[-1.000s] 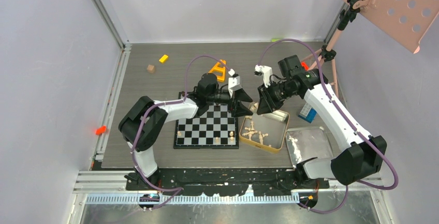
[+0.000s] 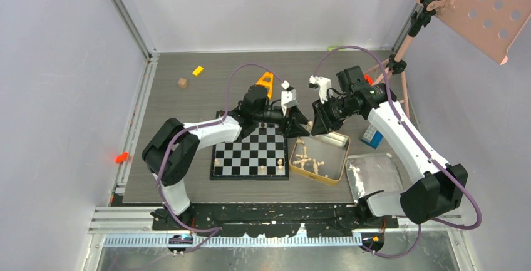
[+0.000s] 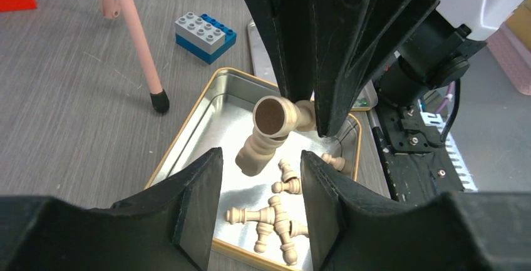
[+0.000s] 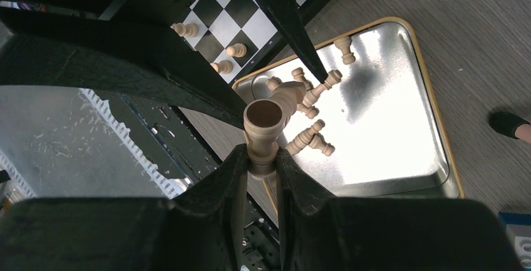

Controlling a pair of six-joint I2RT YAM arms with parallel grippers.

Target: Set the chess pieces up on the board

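Observation:
My right gripper (image 2: 316, 124) is shut on a pale wooden chess piece (image 4: 263, 134), held above the metal tray (image 4: 388, 133). My left gripper faces it from the left, part open, with the piece's lower end just beyond the space between its fingertips. More pieces lie loose in the tray (image 2: 335, 171), several crossing each other. The chessboard (image 2: 244, 158) is left of the tray, partly under the left arm, with a few pieces (image 4: 235, 50) standing near its edge.
A second tray (image 2: 382, 177) lies at the right. Blue and grey bricks (image 2: 371, 135), a pink stand (image 3: 144, 64) and an orange object (image 2: 265, 82) sit around the work area. The table's back left is mostly clear.
My left gripper has edged slightly right, toward the piece in the right gripper. The right arm is nearly still.

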